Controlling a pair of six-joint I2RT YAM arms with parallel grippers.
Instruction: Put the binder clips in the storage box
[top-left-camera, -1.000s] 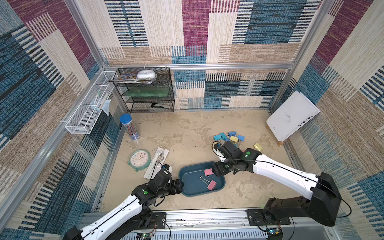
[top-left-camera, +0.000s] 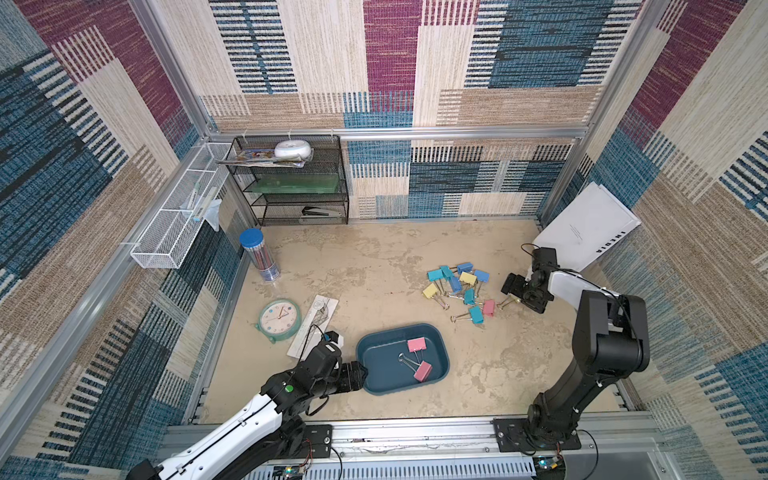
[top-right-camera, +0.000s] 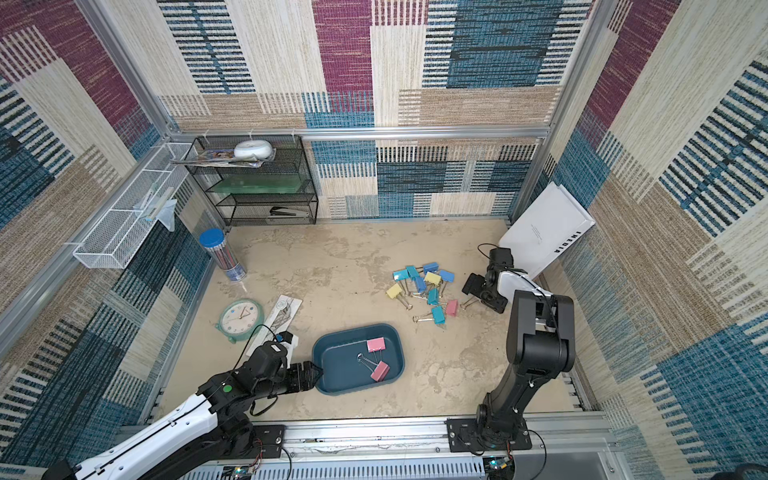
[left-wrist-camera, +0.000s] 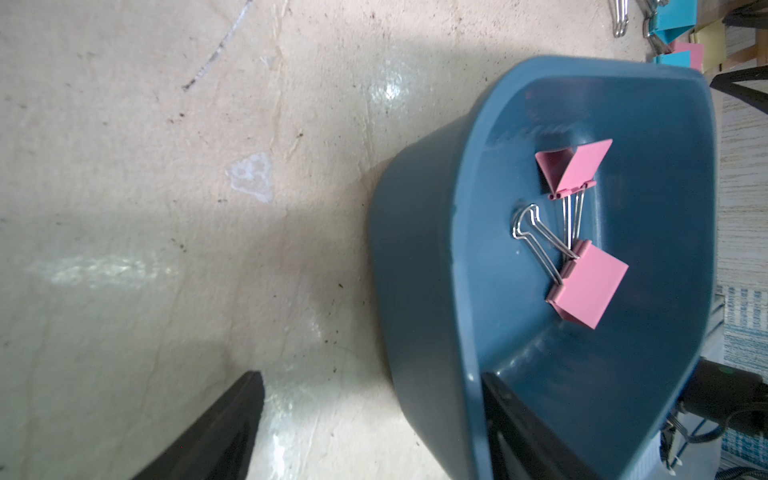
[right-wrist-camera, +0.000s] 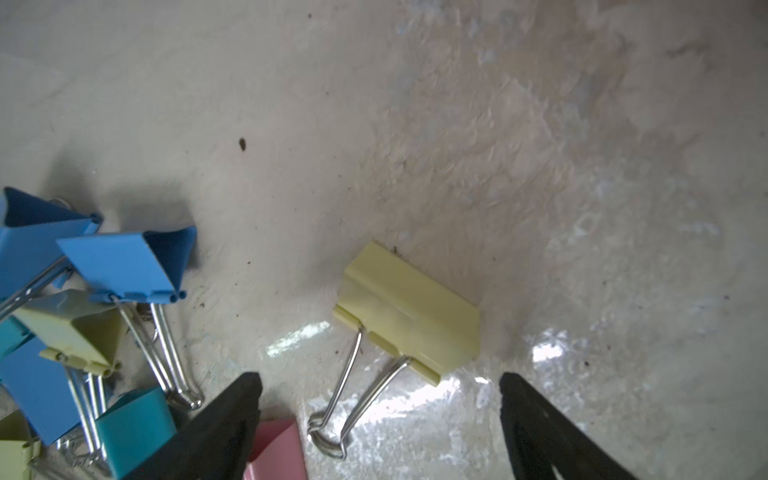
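Observation:
Two pink binder clips (left-wrist-camera: 589, 284) lie in the blue storage box (top-left-camera: 366, 342) at the front of the table. My left gripper is part open at the box's left wall, one finger inside the rim and one outside. Over a lone yellow binder clip (right-wrist-camera: 409, 308) hovers my right gripper, open, its fingers to either side of the clip's handles in the right wrist view. That clip is mostly hidden by the gripper from above. Left of it is a pile of blue, teal, yellow and pink binder clips (top-left-camera: 455, 284).
A white box (top-left-camera: 588, 228) leans at the right wall, close behind the right gripper. A round clock (top-left-camera: 279, 319), a white strip (top-left-camera: 313, 326) and a blue-lidded jar (top-left-camera: 260, 254) stand on the left. Table between box and right arm is bare.
My right arm has swung from above the storage box to the right, over the lone yellow clip, and its elbow has shifted inward. The left arm stays at the box.

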